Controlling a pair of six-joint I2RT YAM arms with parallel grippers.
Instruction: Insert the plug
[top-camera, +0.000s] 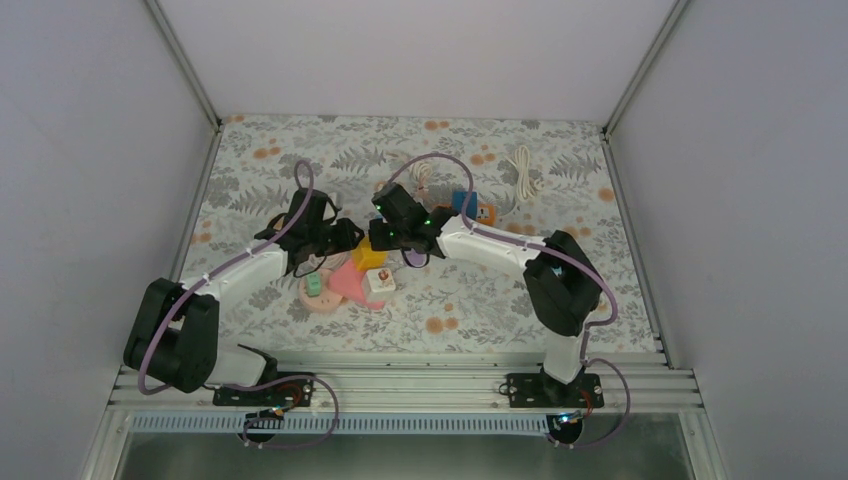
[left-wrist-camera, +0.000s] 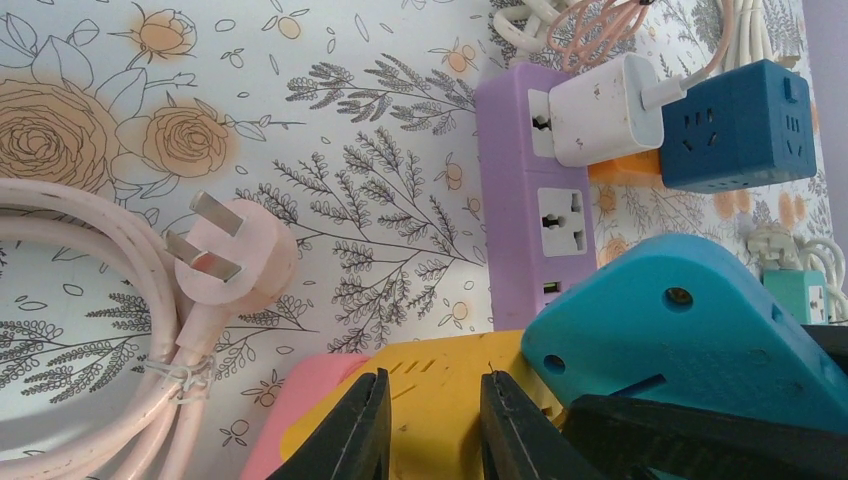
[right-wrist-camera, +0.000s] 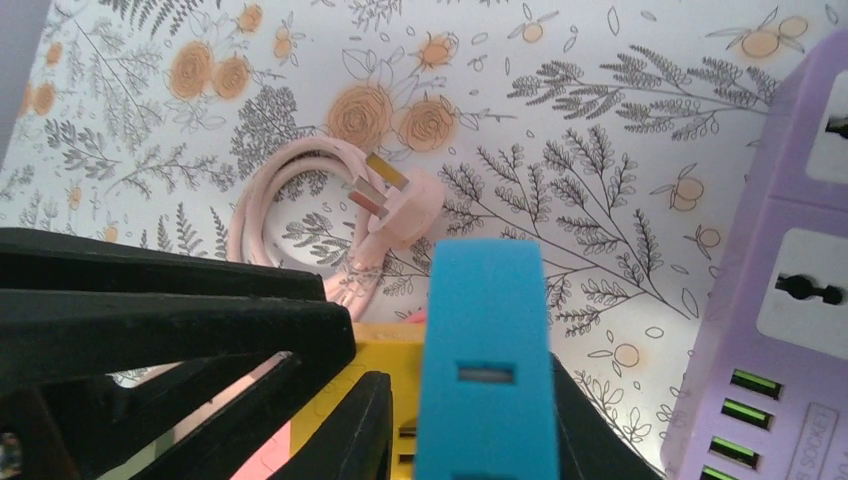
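Note:
A yellow block sits on a pink piece at the table's centre. My right gripper is shut on a teal block, held just over the yellow one. My left gripper is at the yellow block's left, its fingertips close to it; how far its fingers are apart is hard to tell. A pink plug with coiled cable lies behind the blocks in the left wrist view. A purple power strip stands to the right, a white charger plugged into it.
A blue cube socket, an orange socket and coiled white cables lie at the back right. A white block lies in front of the yellow one. The arms occupy both sides.

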